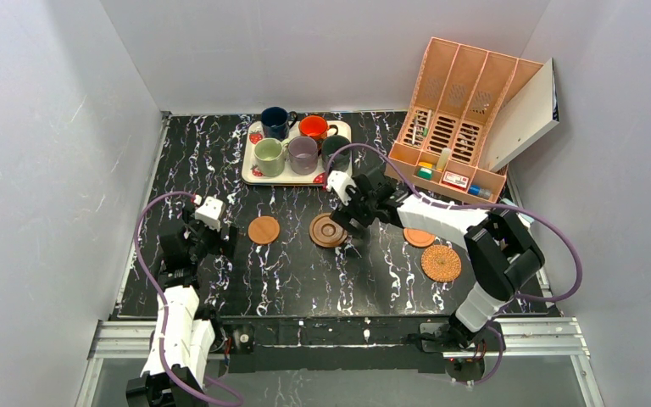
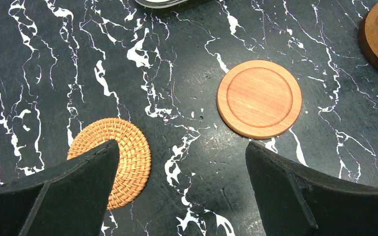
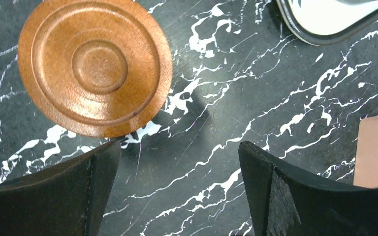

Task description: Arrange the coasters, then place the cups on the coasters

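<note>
Several cups stand on the white tray (image 1: pixel 248 165) at the back: a blue cup (image 1: pixel 275 124), an orange-red cup (image 1: pixel 313 128), a light green cup (image 1: pixel 269 158), a mauve cup (image 1: pixel 303 156) and a dark green cup (image 1: pixel 336 151). My right gripper (image 1: pixel 344 222) is open and empty above the right edge of the grooved brown coaster (image 1: pixel 323 231); that coaster (image 3: pixel 100 66) fills the upper left of the right wrist view. Over the left of the table, my left gripper (image 1: pixel 230 242) is also open, with nothing between its fingers. A plain wooden coaster (image 1: pixel 264 230) lies to its right.
A woven coaster (image 1: pixel 441 264) and an orange-brown coaster (image 1: pixel 419 237) lie at the right. A wooden organizer (image 1: pixel 403 158) with small items stands at the back right. Another woven coaster (image 2: pixel 133 162) shows in the left wrist view. The table's front middle is clear.
</note>
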